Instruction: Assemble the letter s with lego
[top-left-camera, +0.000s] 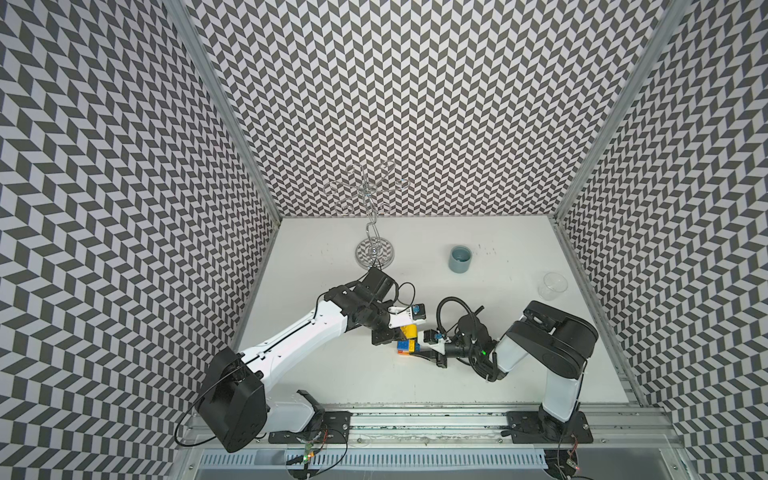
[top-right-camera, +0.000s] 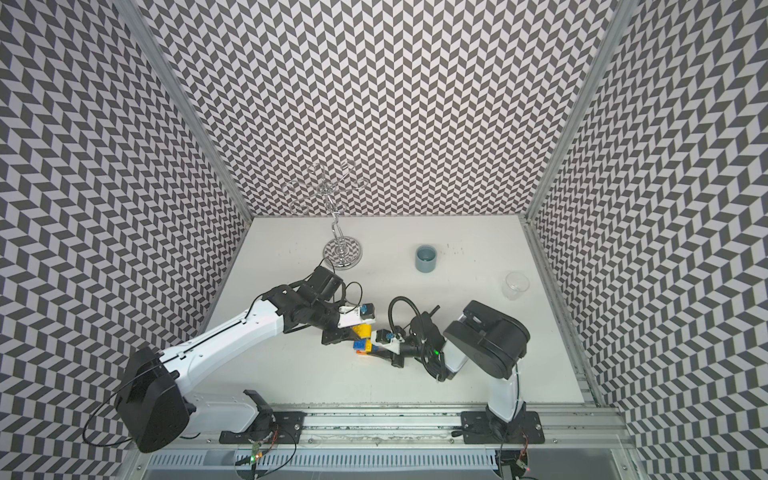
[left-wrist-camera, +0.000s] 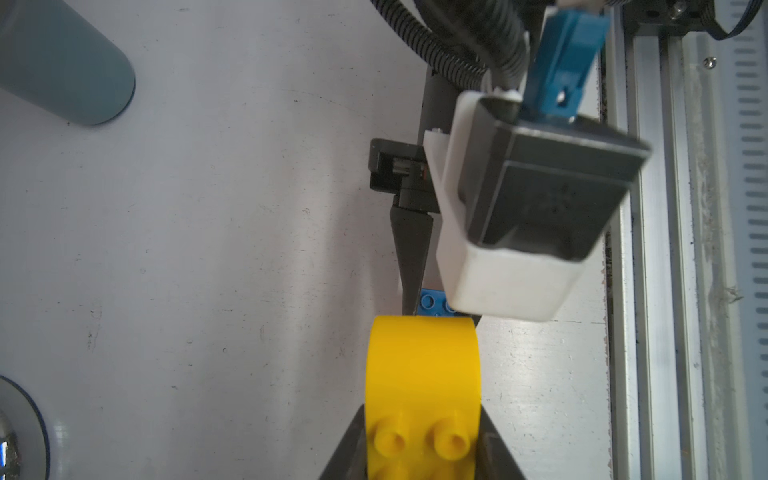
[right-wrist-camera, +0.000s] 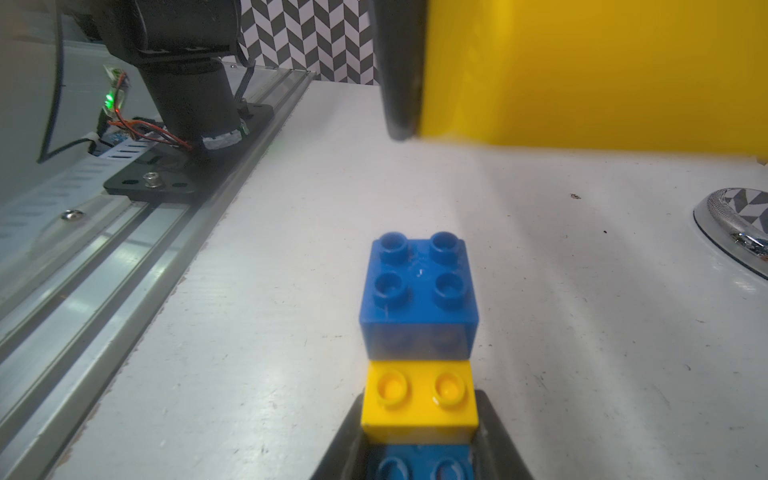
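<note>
A yellow brick with a rounded end (left-wrist-camera: 422, 360) is clamped in my left gripper, two studs facing the camera in the left wrist view. My right gripper is shut on a joined stack. In the right wrist view that stack shows a blue brick (right-wrist-camera: 417, 300) with studs up, a yellow brick (right-wrist-camera: 419, 416) and a darker blue brick (right-wrist-camera: 422, 464). An orange part (top-left-camera: 402, 353) shows at its lower side from above. The left gripper's yellow brick (right-wrist-camera: 592, 72) looms large and blurred above the stack; whether they touch I cannot tell.
A grey-blue cup (top-left-camera: 459, 259) and a clear cup (top-left-camera: 552, 285) stand at the back. Behind the left arm is a chrome stand (top-left-camera: 374, 253). The table's front and left are clear.
</note>
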